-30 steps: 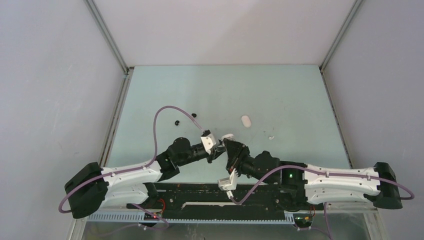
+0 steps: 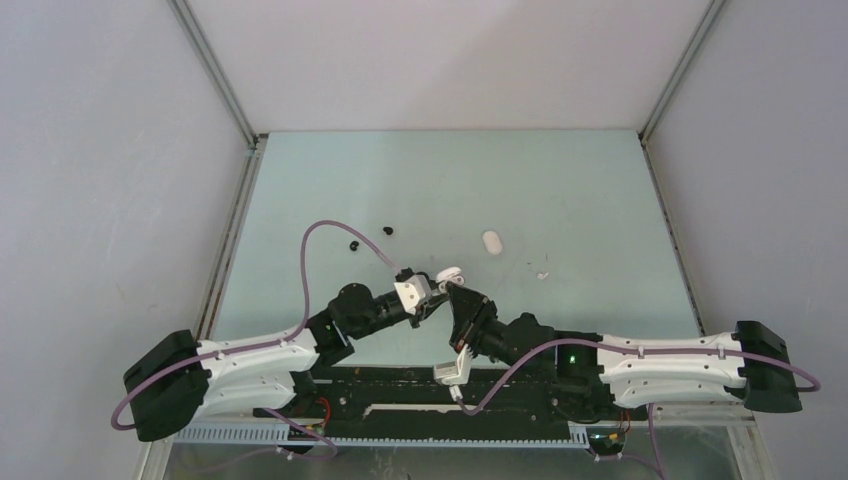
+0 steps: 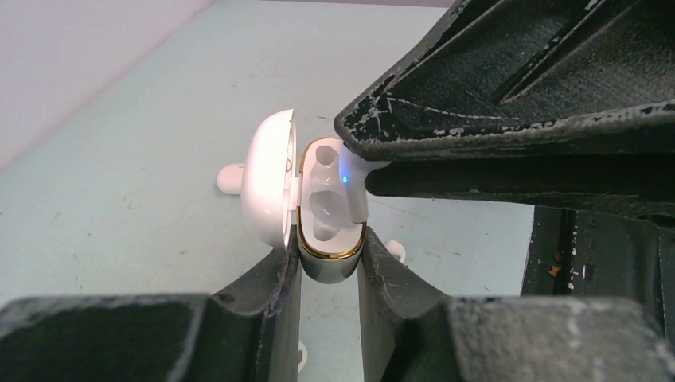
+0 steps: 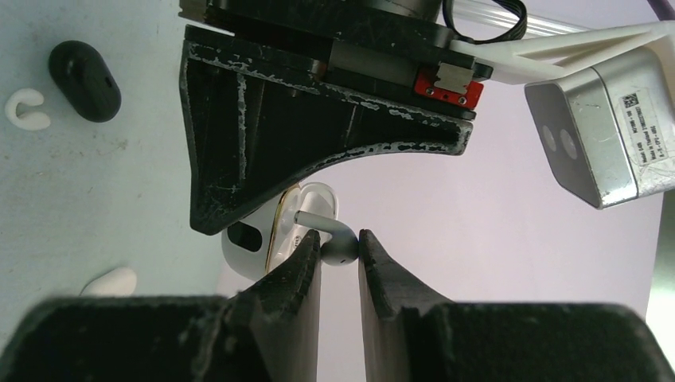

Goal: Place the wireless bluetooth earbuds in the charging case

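Observation:
The white charging case point(image 3: 326, 255), lid point(image 3: 263, 179) open, is held upright in my left gripper point(image 2: 436, 290), whose fingertips pinch its gold-rimmed lower body. My right gripper is shut on a white earbud point(image 4: 342, 248). In the left wrist view that earbud's stem point(image 3: 354, 195) lies along the right side of the case's open top, against it; whether it sits in a slot I cannot tell. Both grippers meet just below the middle of the table.
On the table point(image 2: 570, 190) lie a white oblong piece point(image 2: 492, 242), a small white piece point(image 2: 542, 274) and two small black pieces point(image 2: 388, 230) point(image 2: 354, 245). The back of the table is clear. Walls stand at the sides and back.
Over the last second both arms have shifted slightly down and to the left in the top view, the grippers staying together at the case.

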